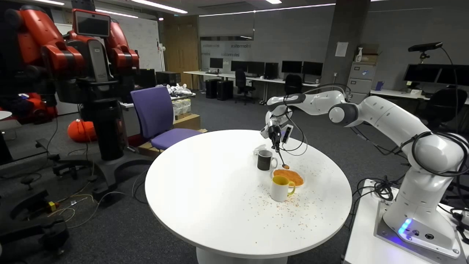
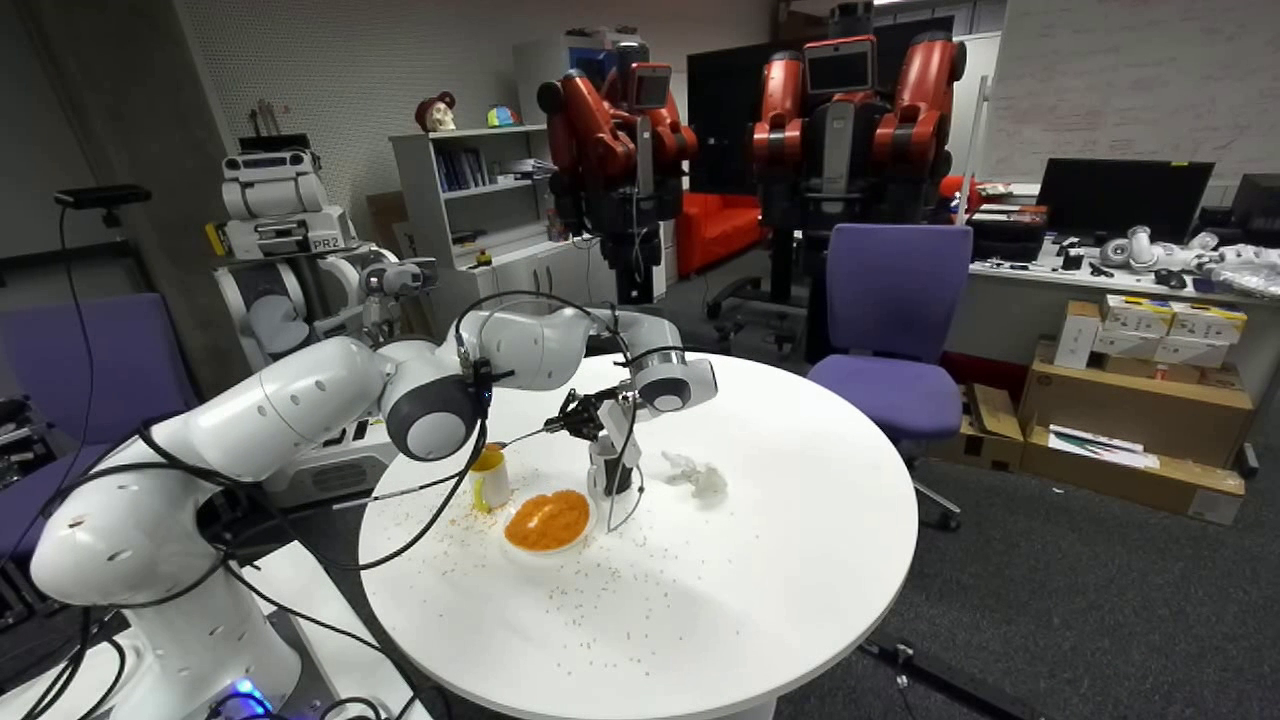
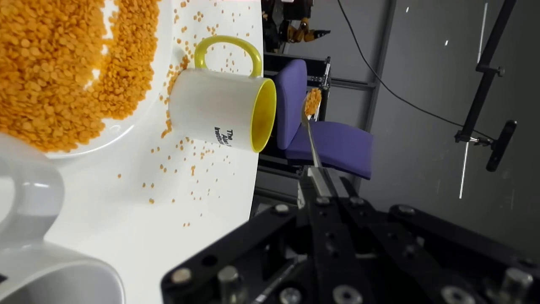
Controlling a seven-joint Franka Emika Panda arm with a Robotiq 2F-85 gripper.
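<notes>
My gripper is shut on the handle of a metal spoon, whose bowl carries a heap of orange lentils. In exterior view 1 the loaded spoon hangs above the far side of the lentil plate. That white plate holds many orange lentils. Beside it stands a white mug with a yellow inside and handle, upright on the table. A dark-fronted mug with a pale handle stands on the plate's other side; the wrist view shows only part of it.
Loose lentils lie scattered on the round white table around the plate and yellow mug. Crumpled clear plastic sits behind the dark mug. Much of the tabletop is bare. A purple chair stands close to the table.
</notes>
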